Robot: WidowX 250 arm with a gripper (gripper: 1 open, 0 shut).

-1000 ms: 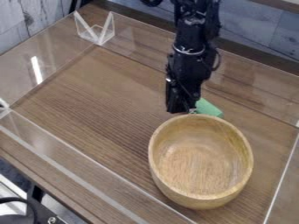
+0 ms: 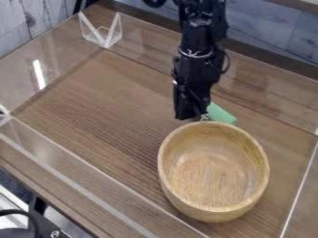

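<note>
The black arm hangs down from the top centre, its gripper (image 2: 192, 113) low over the table just behind the wooden bowl. A mint-green object (image 2: 218, 114) lies on the table partly behind the gripper, to its right. Whether anything is between the fingers is too small and dark to tell. The round, light wooden bowl (image 2: 211, 173) stands empty at the front right.
The brown wooden table (image 2: 93, 116) is clear across its left and middle. A clear plastic stand sits at the back left edge, and a black cable lies at the bottom left corner.
The arm has shifted slightly to the left over the last second. The bowl and green object look unchanged.
</note>
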